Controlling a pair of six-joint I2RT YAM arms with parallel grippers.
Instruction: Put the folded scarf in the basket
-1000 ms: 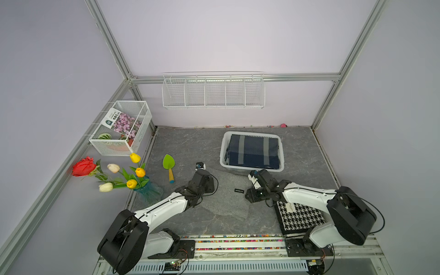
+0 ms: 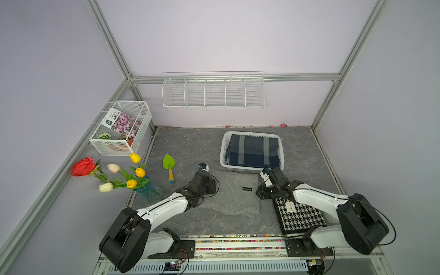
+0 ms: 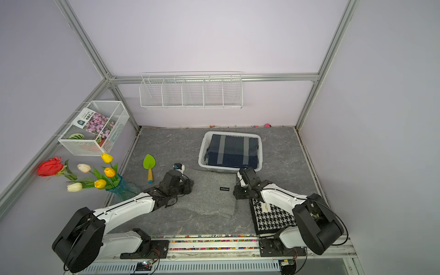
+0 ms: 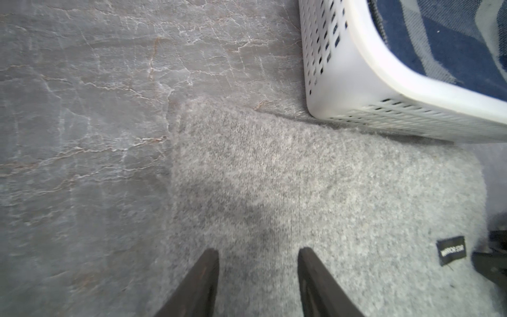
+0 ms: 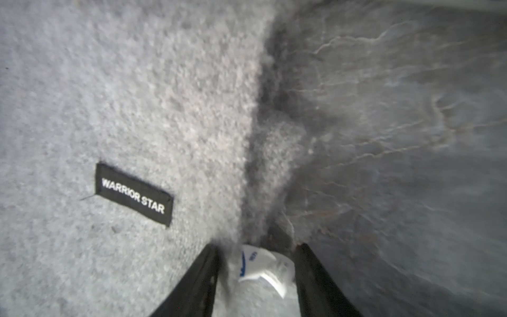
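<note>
A grey scarf [image 2: 231, 201] lies flat and folded on the table, its black label [image 2: 247, 188] facing up. The white basket [image 2: 222, 150] stands just behind it and holds a folded navy scarf with grey stripes [image 2: 253, 151]. Over the grey scarf's left part, my left gripper is open, grey wool showing between its fingers. My right gripper is at the grey scarf's right edge, its fingers apart. A white care tag [image 5: 266, 264] shows between those fingertips; whether they touch it I cannot tell.
A black-and-white houndstooth cloth [image 2: 300, 217] lies under the right arm. At left are a green trowel [image 2: 168, 162], tulips in a teal vase [image 2: 149, 192] and a wall basket of flowers [image 2: 112, 147]. Bare table lies right of the basket.
My right gripper has moved to the right, and the grey scarf's right edge and label have shifted right with it. My left arm has barely moved.
</note>
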